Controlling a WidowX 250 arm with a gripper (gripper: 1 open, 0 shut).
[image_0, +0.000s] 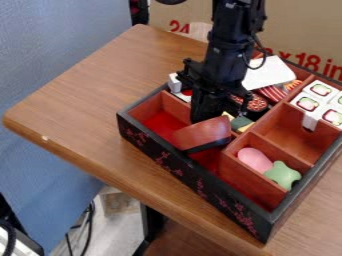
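Observation:
The black gripper (209, 100) hangs over the left part of a dark lacquered box (181, 170) with red compartments. Just under it, a reddish-brown piece (201, 133) sits tilted in the red compartment; whether the fingers grip it is unclear. A pink piece (254, 159) and a pale green piece (282, 175) lie in the lower right compartment. White blocks with red markings (318, 103) sit at the box's right side.
The wooden table (94, 100) is clear to the left of the box. A white sheet (270, 72) and red-striped pieces lie behind the gripper. A cardboard box (294, 35) stands at the back.

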